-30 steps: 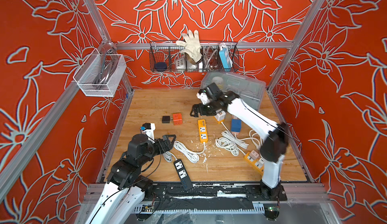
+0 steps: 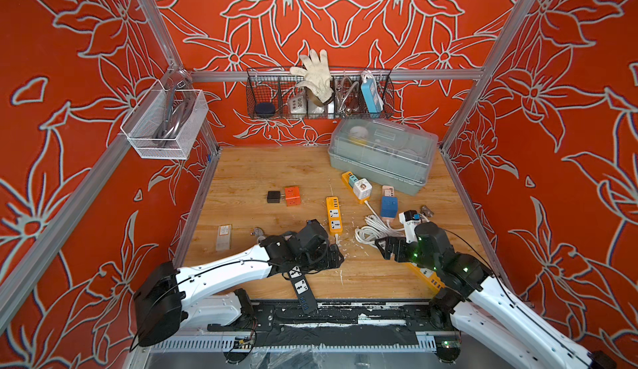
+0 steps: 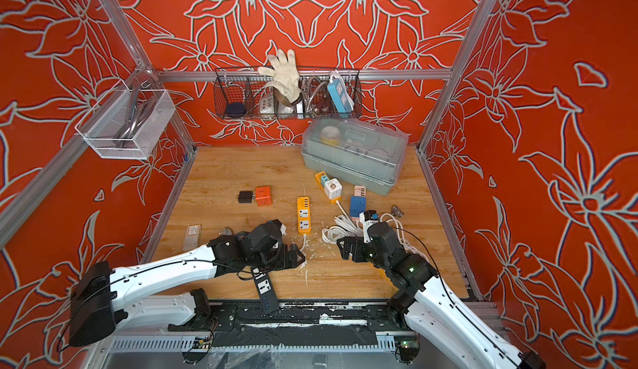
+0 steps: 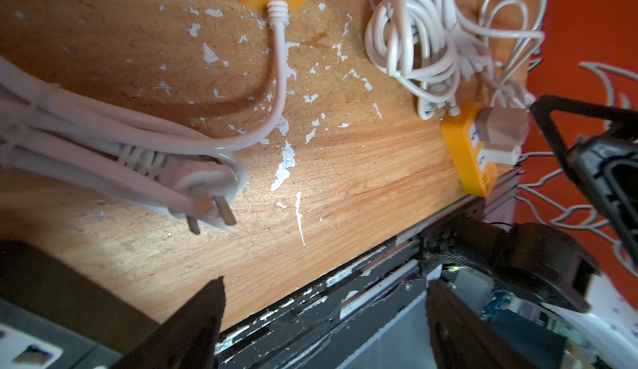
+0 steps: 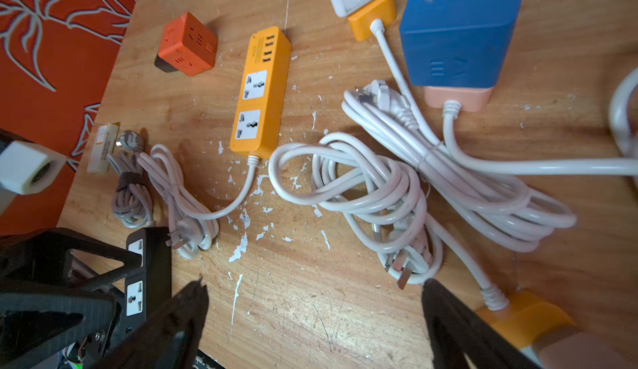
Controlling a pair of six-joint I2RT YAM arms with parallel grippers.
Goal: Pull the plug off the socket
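Note:
In the left wrist view, a yellow power strip (image 4: 463,146) near the front edge carries a pinkish block (image 4: 501,126) and a small white piece (image 4: 498,154) against its socket side. My right arm hides much of this strip in the top views. My left gripper is open and empty, over the front middle of the table. Also open and empty is my right gripper, above the coiled white cables (image 5: 372,183). At the left back, a black adapter (image 2: 273,197) sits against an orange cube socket (image 2: 292,195).
A yellow strip (image 2: 333,214) with bare sockets lies mid-table, a black strip (image 2: 305,294) at the front. Beyond the cables stand a blue socket block (image 5: 458,23) and a grey-green toolbox (image 2: 382,149). The back left of the table is otherwise clear.
My left arm has swung right from the left side to the front middle. My right arm has come back from the rear middle to the right side, now covering the front-right yellow strip.

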